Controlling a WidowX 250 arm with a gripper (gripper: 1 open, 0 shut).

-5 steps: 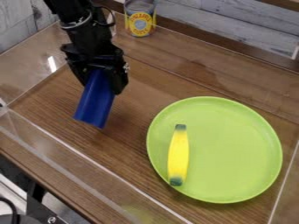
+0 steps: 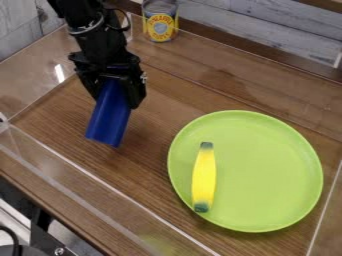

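Note:
My black gripper (image 2: 114, 80) is at the upper left, pointing down over the wooden table, around the top of a blue block (image 2: 108, 115) that stands slightly tilted. The fingers hide the block's upper end; whether they are closed on it is hard to tell. A green plate (image 2: 267, 180) lies at the right with a yellow banana-like object (image 2: 205, 176) on its left part.
A can with a yellow label (image 2: 160, 26) stands at the back near the wooden wall. The table (image 2: 160, 85) is bare between gripper and plate. The table's near edge runs along the lower left.
The gripper and blue block have shifted very slightly; the plate and yellow object are unchanged.

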